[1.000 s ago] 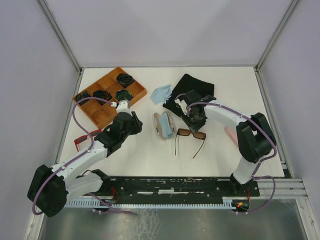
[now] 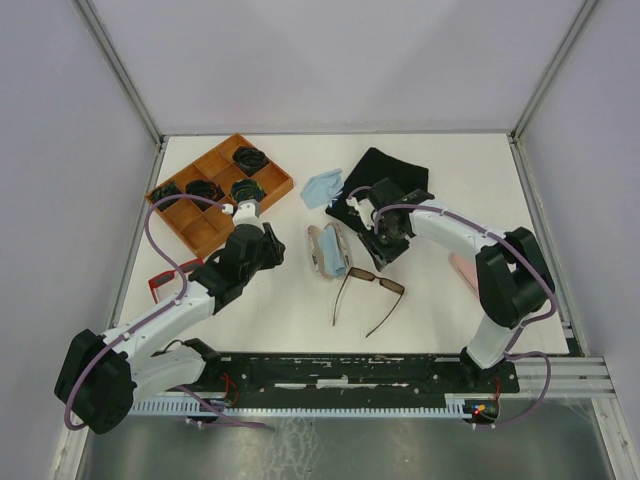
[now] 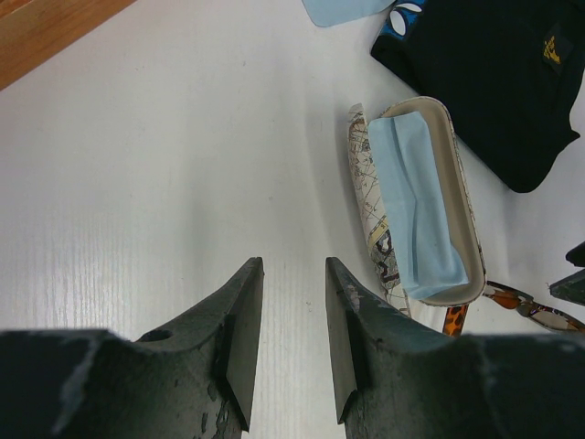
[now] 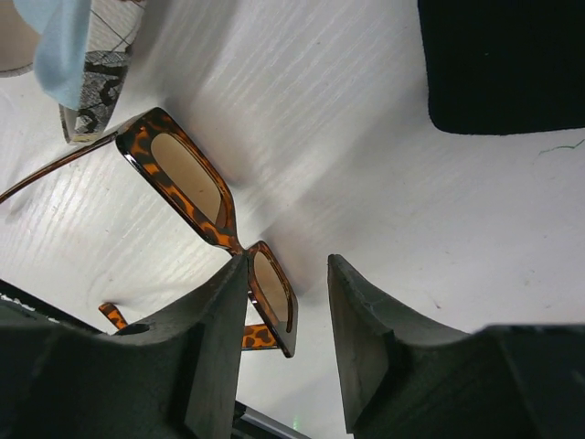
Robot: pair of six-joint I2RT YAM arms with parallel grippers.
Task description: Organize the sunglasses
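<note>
Tortoiseshell sunglasses (image 2: 376, 280) rest on the white table with both temples spread toward the front edge. In the right wrist view the sunglasses (image 4: 187, 183) lie left of and partly behind my right gripper, which is open with nothing between its fingers. An open glasses case (image 2: 330, 250) with light blue cloth inside stands just left of the frame; in the left wrist view the case (image 3: 464, 197) is to the right. My left gripper is open and empty over bare table, between the wooden tray and the case.
A wooden compartment tray (image 2: 222, 195) with several dark bundles sits at the back left. Black cloth (image 2: 380, 175) and a light blue cloth (image 2: 322, 187) lie at the back. A red-edged item (image 2: 165, 285) is partly under the left arm; a pink item (image 2: 464, 272) lies at right.
The sunglasses have shifted and turned, tipping about, and now lie slightly nearer the front with temples spread wide. My right gripper has let them go. The left arm has hardly moved.
</note>
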